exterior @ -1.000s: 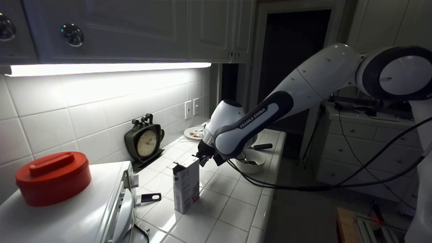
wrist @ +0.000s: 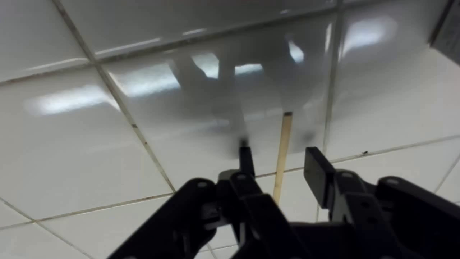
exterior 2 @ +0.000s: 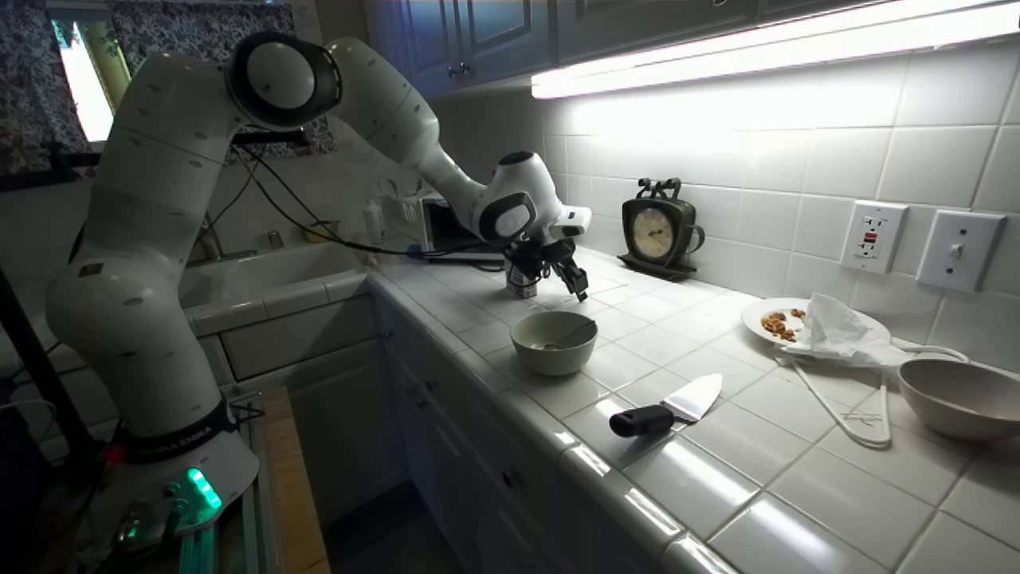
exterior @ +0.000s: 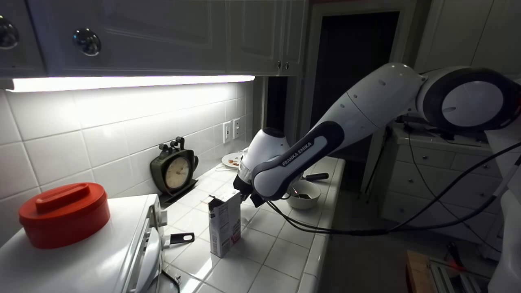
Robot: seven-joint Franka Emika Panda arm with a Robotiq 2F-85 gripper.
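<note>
In the wrist view my gripper points down at the white tile counter, its two dark fingers apart. A thin pale wooden stick with a dark tip shows in the gap between them, with space on both sides. Its near end is hidden by the gripper, and I cannot tell whether it touches the tile. Exterior view 1 has the gripper low over the counter, just behind an open-topped carton that partly hides the fingers. In exterior view 2 the fingers hang beyond a pale bowl.
A cake server, a plate with food bits and a brown bowl occupy the counter's other end. By the wall stands a clock. A toaster oven bears a red lidded pot. Bare tiles surround the carton.
My arm has moved slightly left in exterior view 1, and the gripper sits lower, further behind the carton. The carton and bowl have not moved.
</note>
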